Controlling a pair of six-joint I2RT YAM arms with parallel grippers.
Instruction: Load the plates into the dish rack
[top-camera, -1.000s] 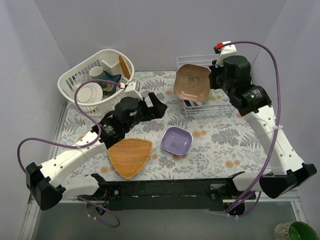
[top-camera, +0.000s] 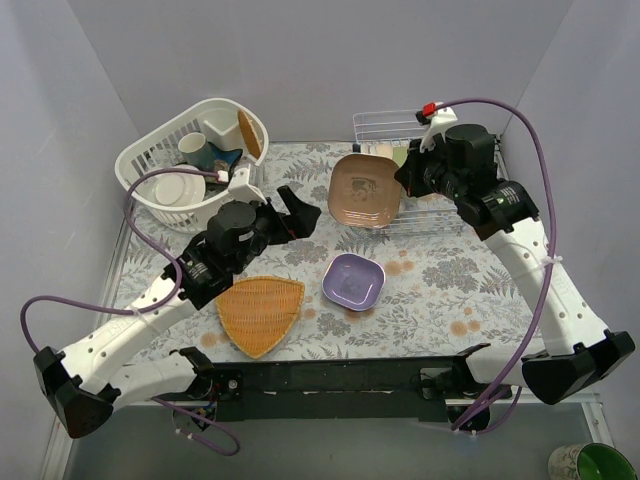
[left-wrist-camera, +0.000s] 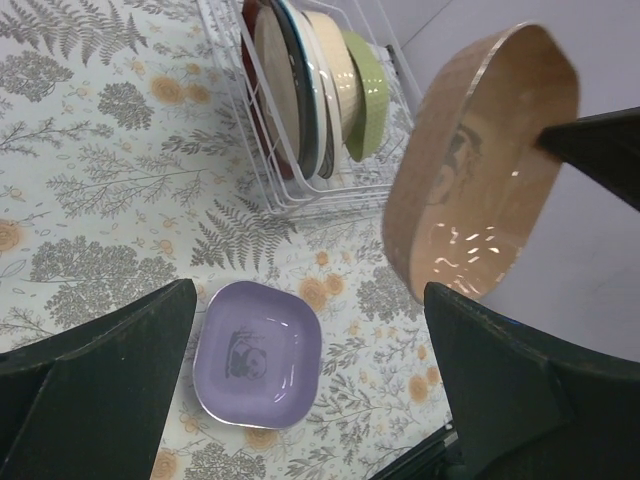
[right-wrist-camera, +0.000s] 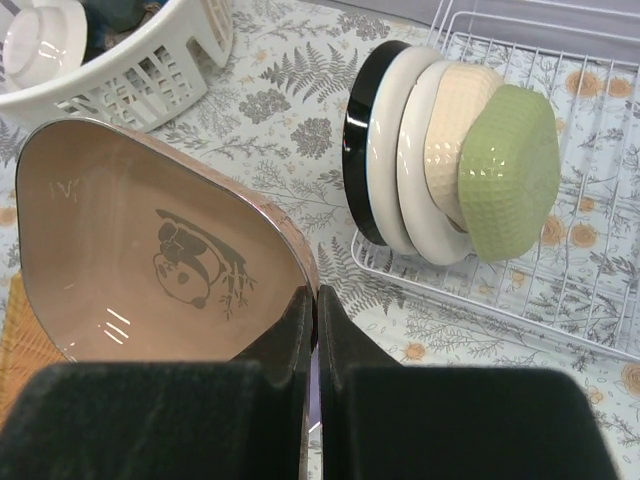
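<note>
A square pinkish-brown plate (top-camera: 364, 190) with a panda print hangs in the air, its edge pinched by my right gripper, which is shut on it. Behind and to the right stands the white wire dish rack (top-camera: 432, 221). Several dishes fill its left end upright: a black-edged plate (right-wrist-camera: 368, 140), white plates (right-wrist-camera: 393, 150), a cream bowl (right-wrist-camera: 455, 130) and a green bowl (right-wrist-camera: 510, 170). My left gripper (top-camera: 304, 214) stays open and empty, left of the held plate and apart from it. On the table lies a purple square dish (left-wrist-camera: 258, 353).
At the back left, a white basket (top-camera: 147, 160) holds a mug (top-camera: 196, 151), a white bowl (top-camera: 179, 187) and other items. An orange woven mat (top-camera: 261, 313) lies at the front. The rack's right part (right-wrist-camera: 600, 230) is empty.
My right gripper has carried the brown plate left and toward the front, away from above the rack. The left arm has drawn back slightly to the left.
</note>
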